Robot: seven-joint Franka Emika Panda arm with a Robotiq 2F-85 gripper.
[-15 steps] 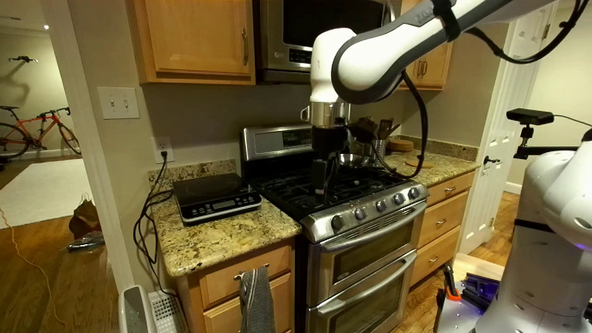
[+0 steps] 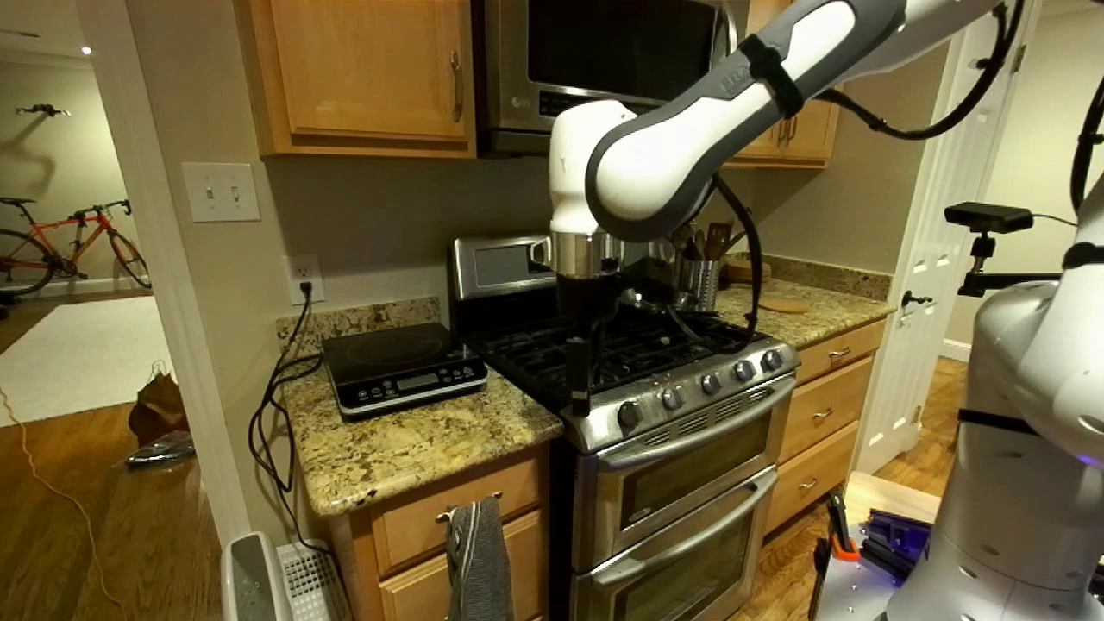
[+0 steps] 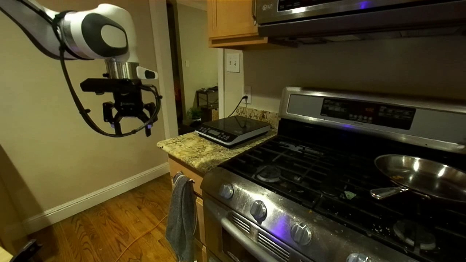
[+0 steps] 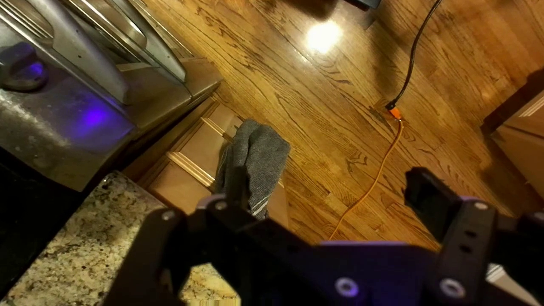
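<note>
In exterior view 2 my gripper points down in the air, left of the counter, its fingers spread and nothing between them. The wrist view confirms it is open: the two fingers stand wide apart with floor and cabinet far below. A grey towel hangs from a drawer handle, showing beneath the left finger in that view. From exterior view 1, the gripper overlaps the stove's front left corner, seen edge-on, while the towel hangs lower down.
A black induction cooktop rests on the granite counter. Beside it is the gas stove, bearing a steel pan at the right. Above are a microwave and a cabinet. An orange cord crosses the open wooden floor.
In exterior view 1 the arm and gripper have moved leftward and lower, toward the stove's front left corner in the image. The towel and cooktop have not moved.
</note>
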